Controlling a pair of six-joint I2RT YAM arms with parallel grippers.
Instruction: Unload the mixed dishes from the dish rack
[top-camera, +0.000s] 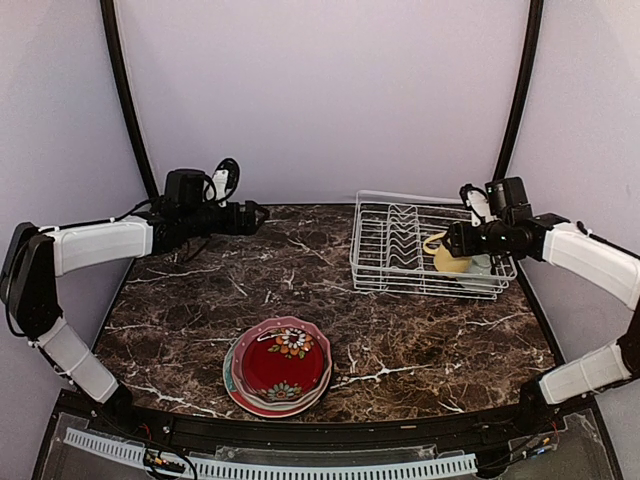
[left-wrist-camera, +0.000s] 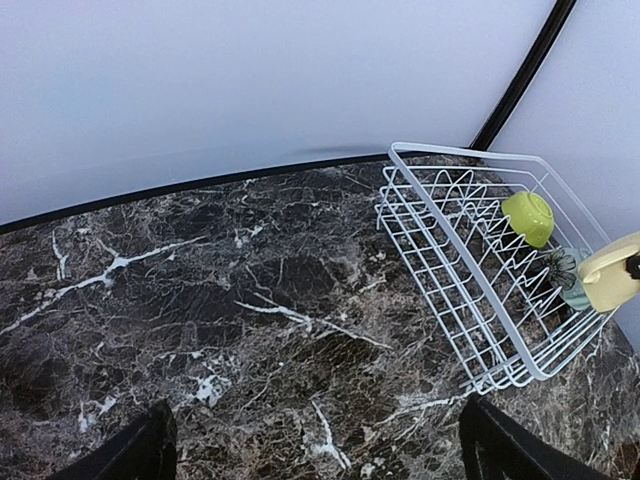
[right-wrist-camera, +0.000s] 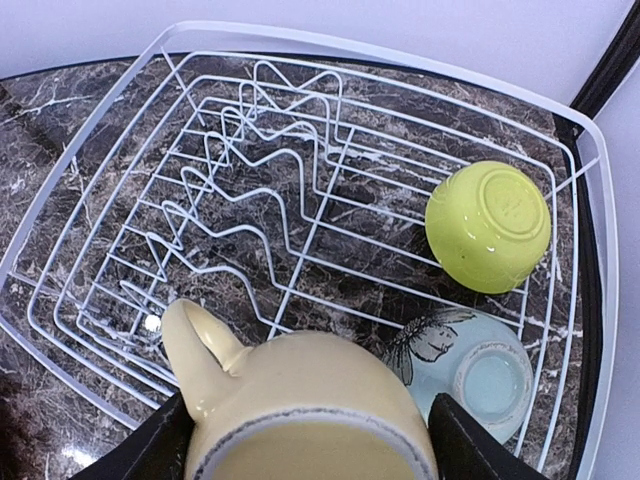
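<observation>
The white wire dish rack (top-camera: 400, 280) stands at the back right. My right gripper (top-camera: 460, 238) is around a cream mug (right-wrist-camera: 300, 380) at the rack's right part, with fingers at both sides of it; the mug appears raised in the grip. Beside it lie a pale blue cup with a flower print (right-wrist-camera: 440, 360) and a green bowl (right-wrist-camera: 485, 225). My left gripper (top-camera: 245, 218) hangs open over the back left counter, holding nothing.
A stack of red, pink and teal plates (top-camera: 280, 365) sits at the front centre-left. The marble counter (top-camera: 200, 300) is clear on the left, in the middle and at the front right.
</observation>
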